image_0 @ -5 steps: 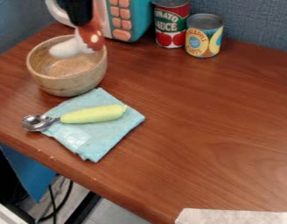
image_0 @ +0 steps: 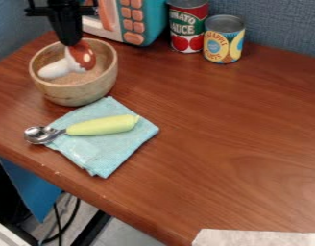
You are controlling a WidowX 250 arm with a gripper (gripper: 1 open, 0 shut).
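My black gripper (image_0: pixel 68 35) hangs over the wooden bowl (image_0: pixel 89 88) at the upper left, holding a red and white object (image_0: pixel 78 56) that reaches down into the bowl; it looks like a toy mushroom or similar, too small to tell. The fingers are partly hidden by it and the frame's top edge. An ice cream scoop with a pale yellow handle (image_0: pixel 103 125) lies on a folded blue cloth (image_0: pixel 111 154) in front of the bowl.
A teal toy microwave (image_0: pixel 145 24), a tomato sauce can (image_0: pixel 186 34) and a smaller can (image_0: pixel 223 43) stand at the back. The right and middle of the wooden table (image_0: pixel 237 135) are clear. A white cloth (image_0: pixel 256 237) lies at the front edge.
My gripper and the red and white object have moved a little left and down, deeper into the bowl. The other things have not moved.
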